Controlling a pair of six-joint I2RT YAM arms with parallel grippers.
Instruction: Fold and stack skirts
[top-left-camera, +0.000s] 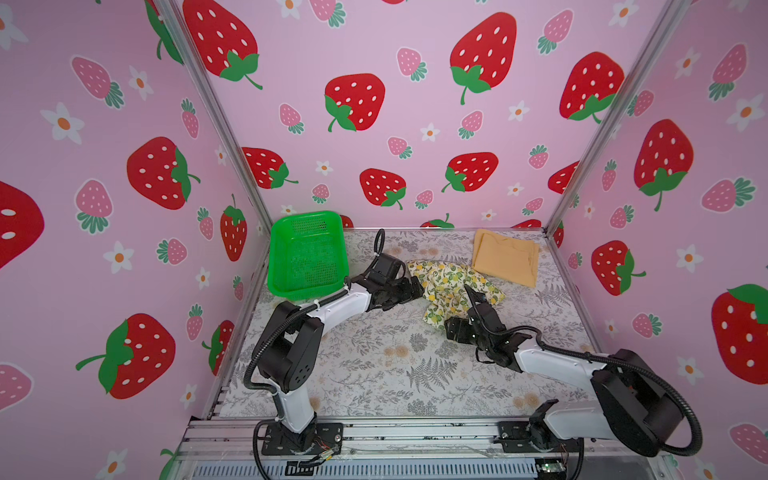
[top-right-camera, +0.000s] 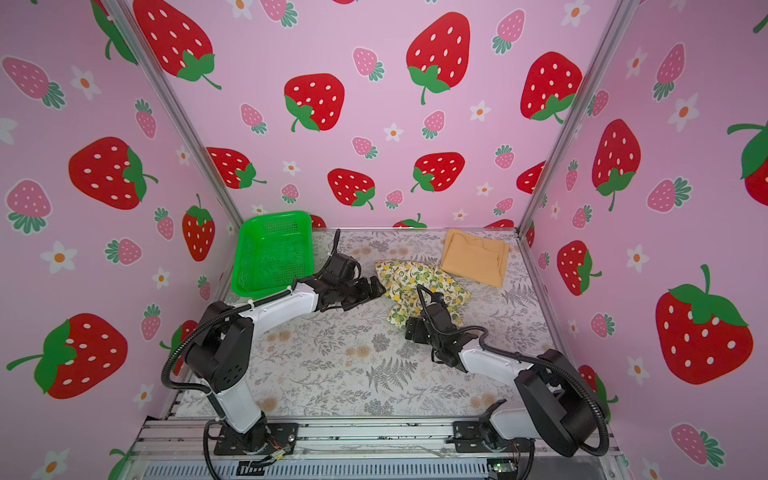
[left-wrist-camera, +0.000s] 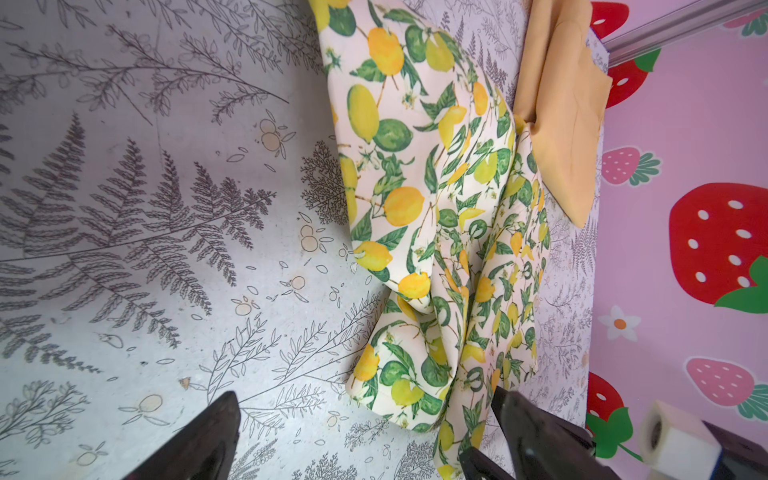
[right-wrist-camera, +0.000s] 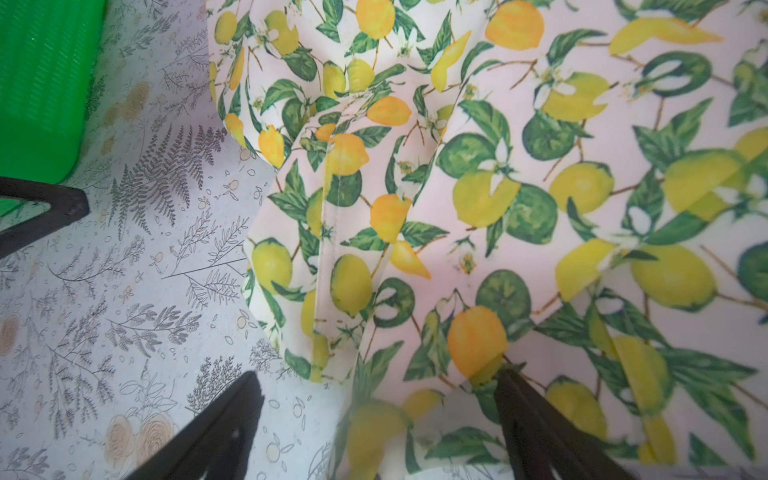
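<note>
A white skirt with a lemon print (top-left-camera: 448, 281) lies crumpled and partly folded over itself in the middle of the table. My left gripper (top-left-camera: 414, 289) is at its left end; in the left wrist view the fingers stand wide apart, one of the fingers (left-wrist-camera: 532, 436) beside the cloth and the other over bare table. Over the skirt's near edge is my right gripper (top-left-camera: 457, 329), also open, with lemon cloth (right-wrist-camera: 480, 280) spreading ahead of and under its fingers (right-wrist-camera: 544, 424). Whether that cloth lies between the fingertips or below them is hard to tell. The right arm hides part of the skirt.
An orange-tan folded cloth (top-left-camera: 505, 257) lies flat at the back right, close to the skirt's far side. At the back left stands an empty green basket (top-left-camera: 308, 280), near the left arm. The front middle of the table is clear.
</note>
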